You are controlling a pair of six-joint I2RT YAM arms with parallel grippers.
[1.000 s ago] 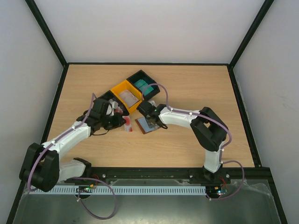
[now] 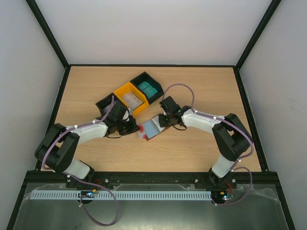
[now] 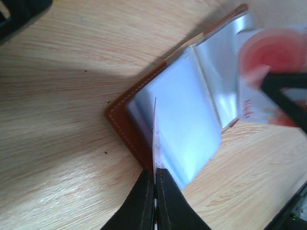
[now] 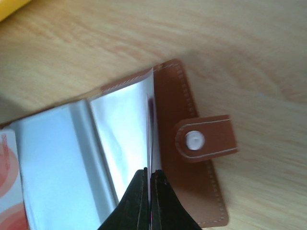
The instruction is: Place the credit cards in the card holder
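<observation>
On the table the brown card holder [image 2: 152,127] lies spread open, its pale sleeves facing up. My left gripper is shut on a thin card [image 3: 155,139], seen edge-on over the holder's left sleeve. The right wrist view shows that card's red and white face [image 4: 8,187] at its left border. Over the holder's right sleeve, my right gripper is shut on another thin card [image 4: 149,139], also edge-on. Its red and white face [image 3: 256,55] shows in the left wrist view. Whether either card's lower edge is inside a sleeve, I cannot tell.
Behind the holder stand a yellow tray [image 2: 140,109] and a black tray [image 2: 158,97], both with things inside. Another dark tray [image 2: 101,102] is partly covered by the left arm. A clasp strap [image 4: 211,139] sticks out from the holder's right side. Front table is clear.
My left gripper has moved right with its red and white card, up to the holder. The right gripper has shifted right along the holder, and more of the sleeves shows.
</observation>
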